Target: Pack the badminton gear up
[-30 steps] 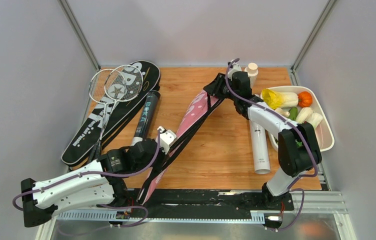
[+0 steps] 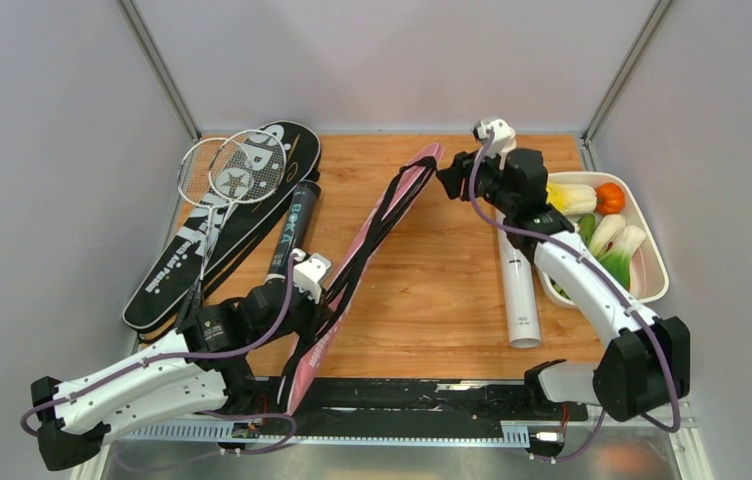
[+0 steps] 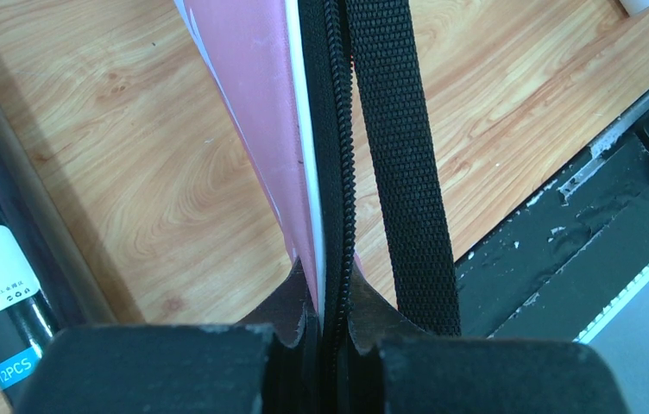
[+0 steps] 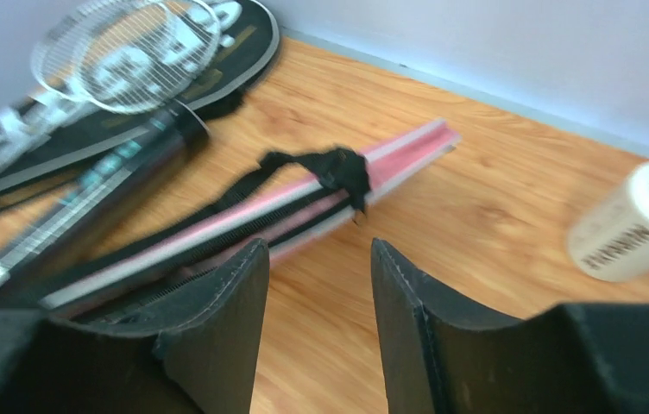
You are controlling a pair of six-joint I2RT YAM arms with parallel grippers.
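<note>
A pink racket bag (image 2: 307, 370) with black straps and zip runs diagonally across the table's middle. My left gripper (image 2: 317, 305) is shut on its zipped edge; the left wrist view shows the bag (image 3: 252, 103) between the fingers. My right gripper (image 2: 447, 178) is open, near the bag's far end; in the right wrist view nothing is between its fingertips. Two white rackets (image 2: 232, 165) lie on a black bag (image 2: 167, 285) at left, beside a dark shuttlecock tube (image 2: 297, 220).
A white tube (image 2: 520, 300) lies right of the open middle table (image 2: 432, 300). A white bottle (image 4: 619, 228) stands at the back right, and a basket of vegetables (image 2: 652, 265) sits at the right edge.
My right gripper has come away from the pink bag's far end and moved up and right. The bag now lies narrower, edge upward. The left gripper has shifted slightly leftward.
</note>
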